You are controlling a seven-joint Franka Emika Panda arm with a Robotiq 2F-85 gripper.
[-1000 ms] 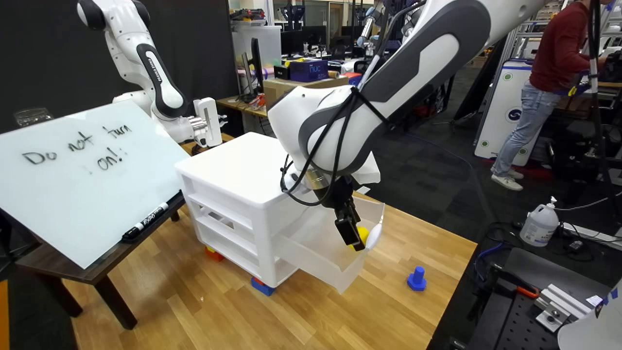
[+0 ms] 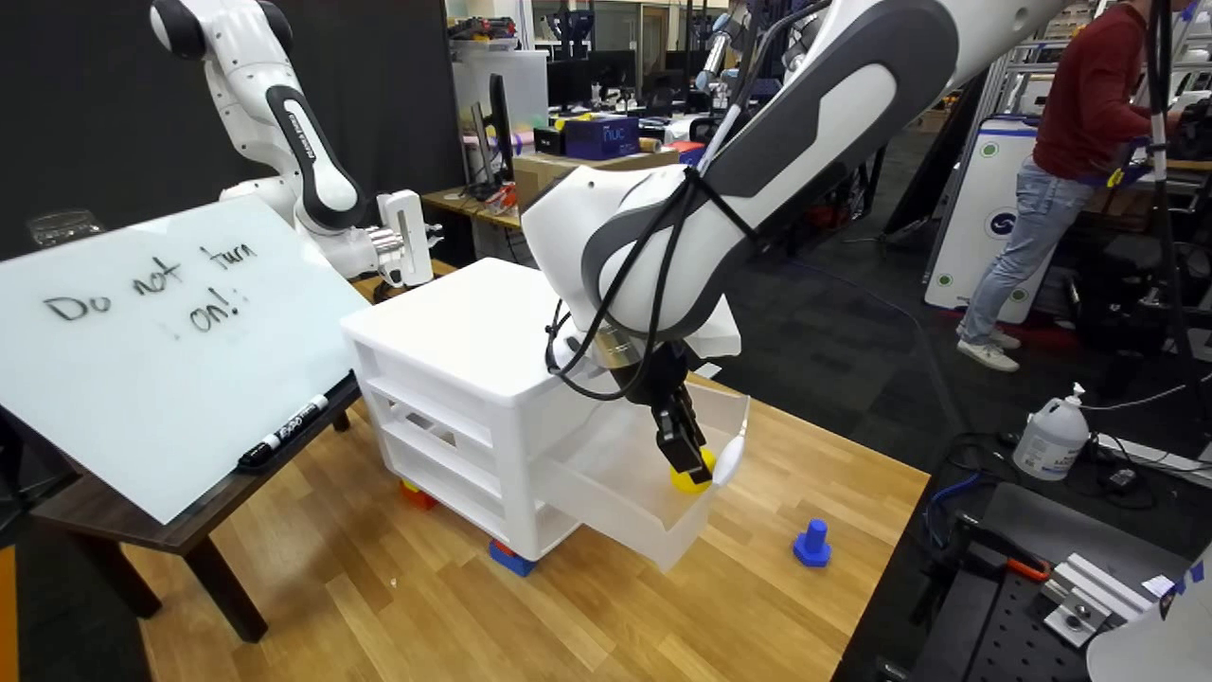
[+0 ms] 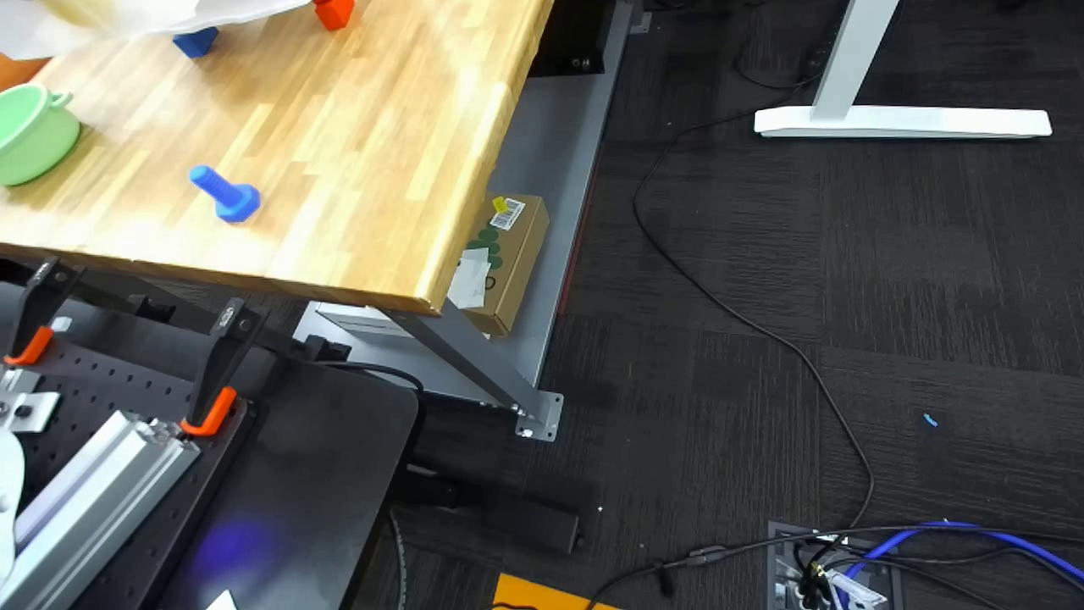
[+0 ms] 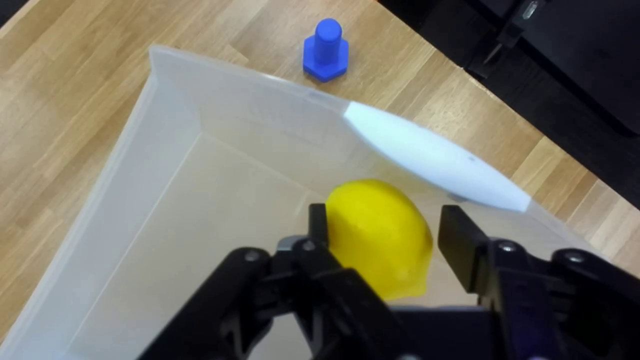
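Observation:
A rounded yellow object [image 4: 381,240] lies in the pulled-out translucent drawer [image 4: 162,222], close to its front wall. My gripper reaches down into the drawer with its fingers on either side of the yellow object. The fingers stand part open. The left finger [image 4: 318,225] is right against the object or very near it, while a clear gap shows between the object and the right finger. In exterior view 1 the black gripper [image 2: 686,453] partly covers the yellow object [image 2: 706,460].
The drawer belongs to a white drawer unit [image 2: 454,330] raised on coloured blocks. On the table beyond the drawer front stands a blue bolt [image 2: 812,545]. A whiteboard [image 2: 170,341] leans at the left. A green pot [image 3: 41,137] shows in exterior view 2.
The fingers have shifted slightly at the yellow object, and more of its lower part shows around them. The arm, drawer and blue bolt look unmoved.

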